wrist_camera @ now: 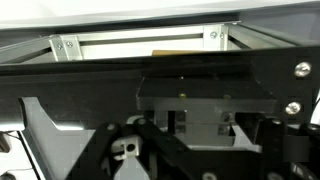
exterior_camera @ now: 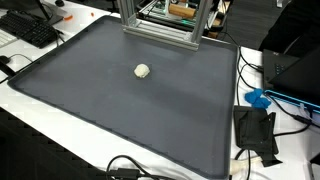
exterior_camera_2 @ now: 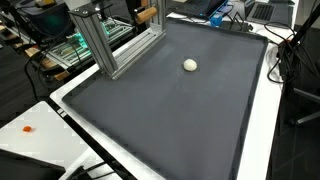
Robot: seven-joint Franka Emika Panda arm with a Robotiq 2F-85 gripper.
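Note:
A small round cream-coloured object [exterior_camera: 142, 71] lies alone on the dark grey table mat; exterior view 2 shows the same round object [exterior_camera_2: 190, 65] toward the far side. At the mat's edge stands a metal-framed unit [exterior_camera: 160, 33] with a wooden piece [exterior_camera: 182, 11] in its upper part. In the wrist view, my gripper is close to a long black bar [wrist_camera: 80, 76]. Dark parts overlap there, so the fingers' spacing and anything between them are unclear. Beyond the bar are metal brackets [wrist_camera: 68, 46] and a strip of wood [wrist_camera: 178, 52]. Neither exterior view clearly shows the gripper.
Most of the mat [exterior_camera: 150, 110] is bare. A keyboard [exterior_camera: 30, 30] sits beyond its left corner. Along the right side are a blue item [exterior_camera: 257, 98], a black pouch [exterior_camera: 255, 132] and loose cables.

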